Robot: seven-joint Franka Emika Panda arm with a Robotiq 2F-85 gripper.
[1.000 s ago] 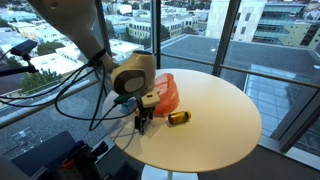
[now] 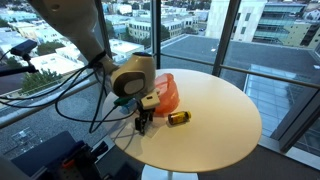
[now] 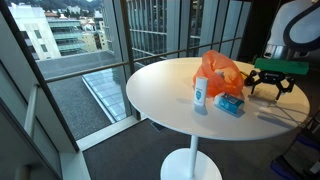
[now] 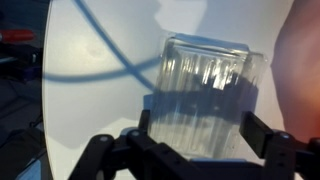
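Observation:
In the wrist view a clear, shiny, ribbed package (image 4: 205,85) lies on the white table, spanning the gap ahead of my gripper. The dark fingers stand apart, one toward each side of the package, so the gripper is open. From the second exterior view, the gripper (image 3: 265,90) points down low over the right part of the table; the package cannot be made out there. Exterior view 1 shows the gripper (image 2: 143,126) near the table's left edge, close to the red-orange plastic bag (image 2: 167,94).
A yellow-and-black bottle (image 2: 179,118) lies right of the gripper. By the bag (image 3: 219,72) stand a white canister (image 3: 200,92) and a blue box (image 3: 230,104). The right part of the round table (image 2: 225,115) in exterior view 1 is clear.

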